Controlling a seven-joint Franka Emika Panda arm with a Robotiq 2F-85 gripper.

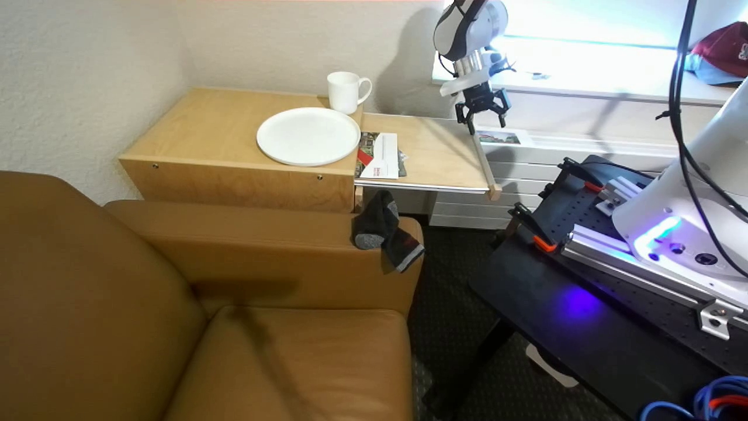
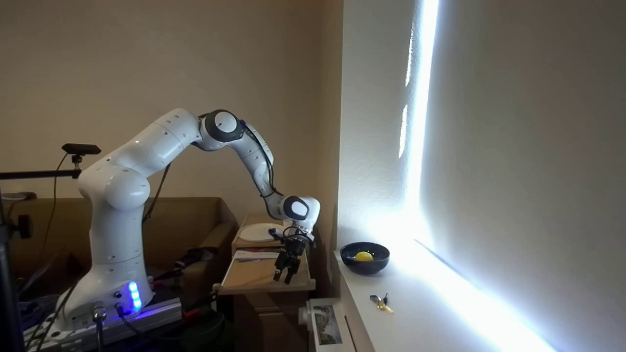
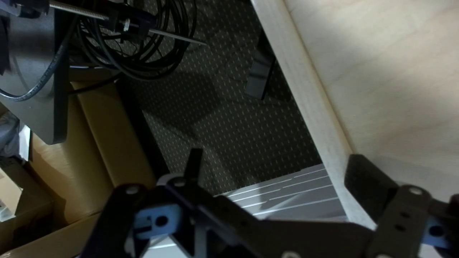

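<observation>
My gripper (image 1: 487,129) stands open at the front edge of the pulled-out wooden drawer (image 1: 428,147). In the wrist view its fingers are wide apart: the left finger (image 3: 193,165) hangs over the dark floor, and the right finger (image 3: 368,185) is at the drawer's front rim (image 3: 318,111). Whether that finger touches the wood, I cannot tell. Nothing sits between the fingers except part of the rim near the right one. Papers and a booklet (image 1: 384,155) lie at the drawer's inner end.
A white plate (image 1: 308,137) and a white mug (image 1: 345,92) stand on the cabinet. Dark socks (image 1: 385,228) drape over the sofa arm (image 1: 266,224). On the sill, a dark bowl (image 2: 365,265) holds a yellow thing (image 2: 364,256), with keys (image 2: 382,302) nearby.
</observation>
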